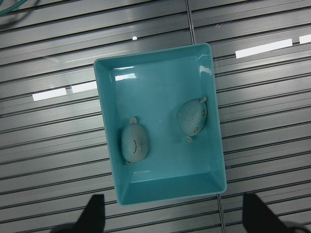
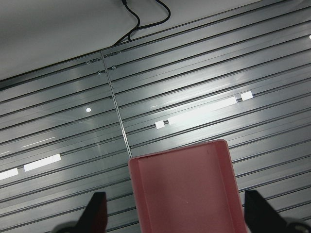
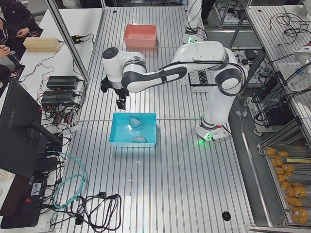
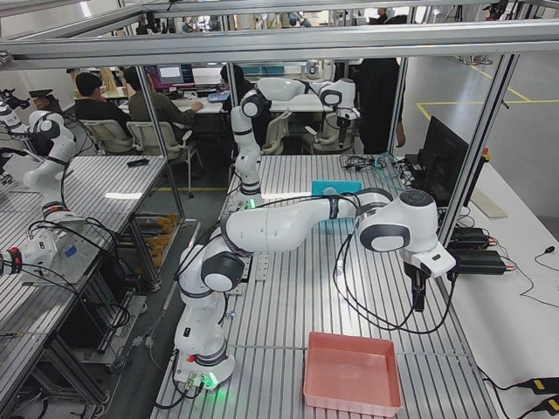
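A teal bin (image 3: pixel 116 131) holds two grey-blue plush toys, one (image 1: pixel 191 116) at its right side, the other (image 1: pixel 134 142) at its left. Above this bin my left gripper (image 3: pixel 121 102) hangs empty; in the left wrist view its fingers stand wide apart at the bottom corners, open. A red bin (image 4: pixel 352 373) is empty on the slatted table. My right gripper (image 4: pixel 419 288) hangs above and behind it, its fingers wide apart in the right wrist view, with nothing between them.
A monitor (image 3: pixel 17 136), power boxes and cables line the left side in the camera left view. Coiled black cables (image 3: pixel 97 213) lie at the near edge. The table between and around the bins is mostly clear.
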